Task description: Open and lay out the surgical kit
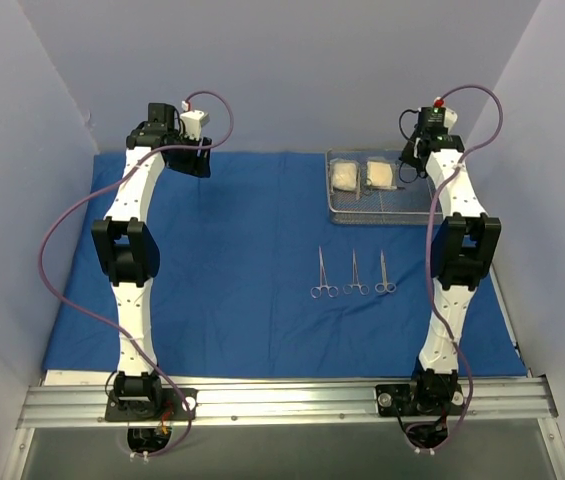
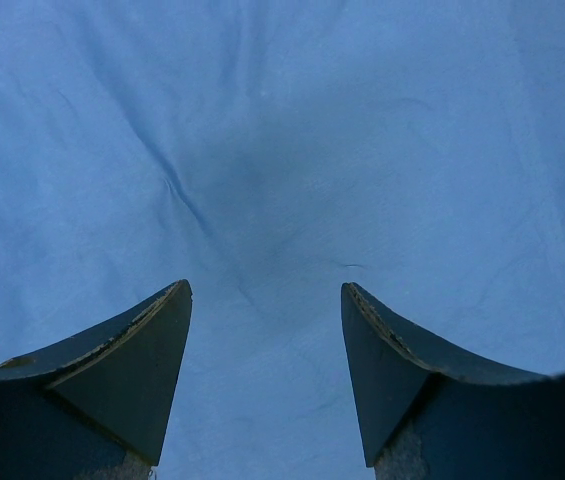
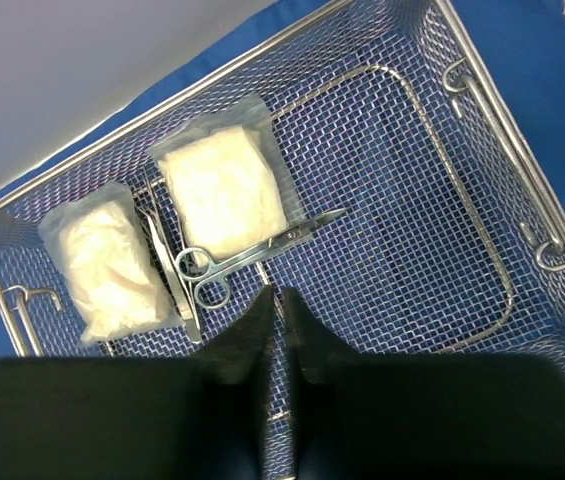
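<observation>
The wire-mesh tray [image 1: 382, 216] sits at the back right. In the right wrist view it holds two gauze packs [image 3: 224, 185] [image 3: 104, 262], scissors [image 3: 292, 234] along the upper pack's lower edge and slim metal instruments [image 3: 167, 262] between the packs. My right gripper is over the tray, its fingertips blurred and close together; whether anything is between them is unclear. My left gripper stands open over bare blue drape [image 2: 262, 150], nothing between its fingers. Three ringed instruments [image 1: 324, 288] [image 1: 357, 287] [image 1: 385, 285] lie in a row on the drape below the tray.
The left and middle of the drape [image 1: 242, 260] are clear. Grey walls bound the back and both sides, close behind the tray and beside the right arm.
</observation>
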